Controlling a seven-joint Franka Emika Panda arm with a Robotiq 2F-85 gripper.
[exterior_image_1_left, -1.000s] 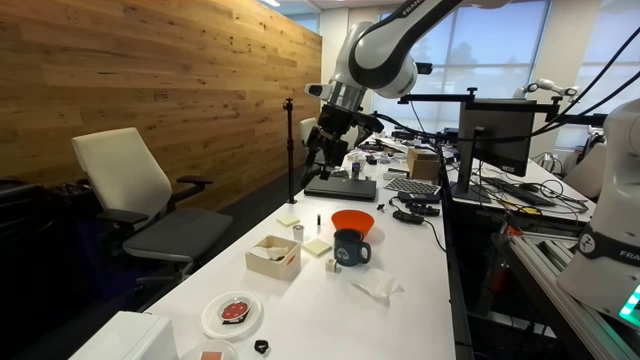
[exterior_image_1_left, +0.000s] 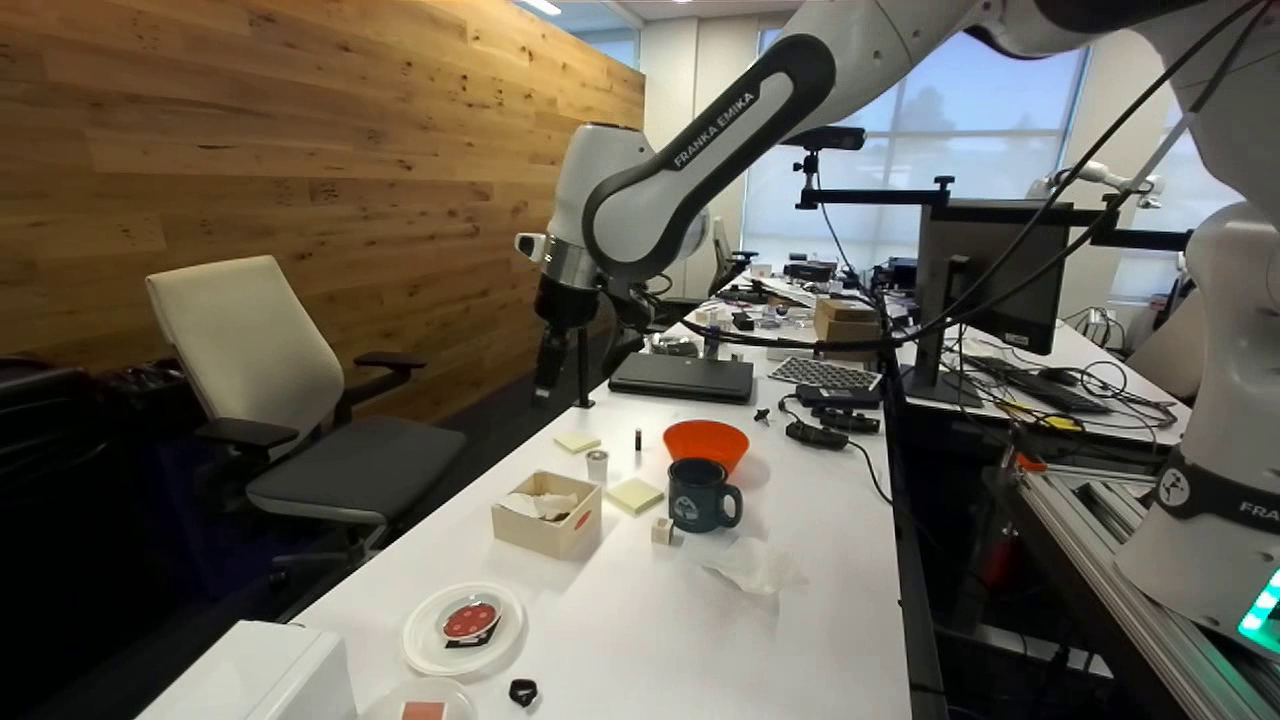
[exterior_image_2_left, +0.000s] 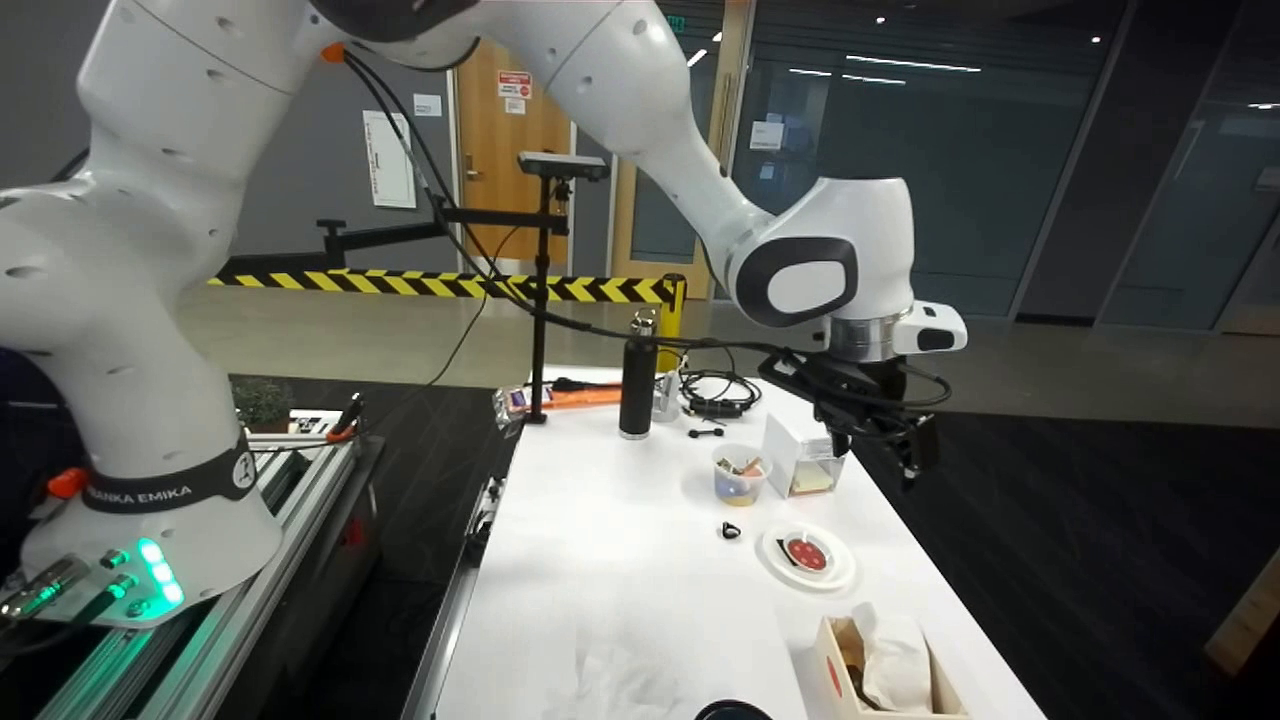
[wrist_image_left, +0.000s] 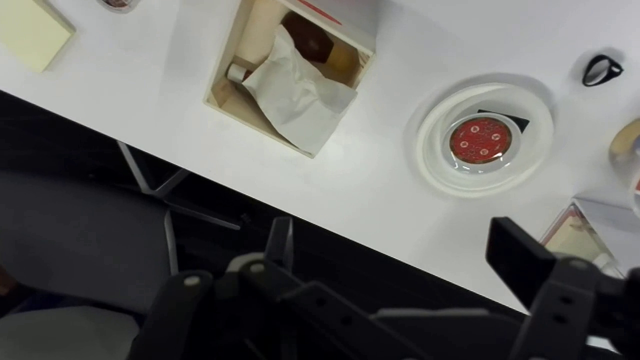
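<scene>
Wide apart stand the two fingers (wrist_image_left: 280, 243) of my gripper, with nothing between them. It hangs high, over the chair-side edge of the white table (wrist_image_left: 384, 222). A cream wooden box (wrist_image_left: 225, 99) in the wrist view contains a crumpled white napkin (wrist_image_left: 303, 96) and some brown items partly hidden under it. To its right, a white plate (wrist_image_left: 426, 147) carries a small clear cup with a red patterned disc (wrist_image_left: 481, 140). Exterior view 1 shows a dark green mug (exterior_image_1_left: 698, 498) in front of an orange bowl (exterior_image_1_left: 705, 442).
Sticky-note pads (exterior_image_1_left: 633, 494), a small cube (exterior_image_1_left: 662, 530) and a flat napkin (exterior_image_1_left: 756, 564) lie near the mug. A clear tub (exterior_image_2_left: 739, 476) and a white box (exterior_image_2_left: 794, 450) stand together. A tall black bottle (exterior_image_2_left: 638, 384) is farther back.
In exterior view 1 my arm has swung left and the gripper has turned, moving from near the black laptop-like slab to beyond the table's left edge. The tabletop objects keep their places.
</scene>
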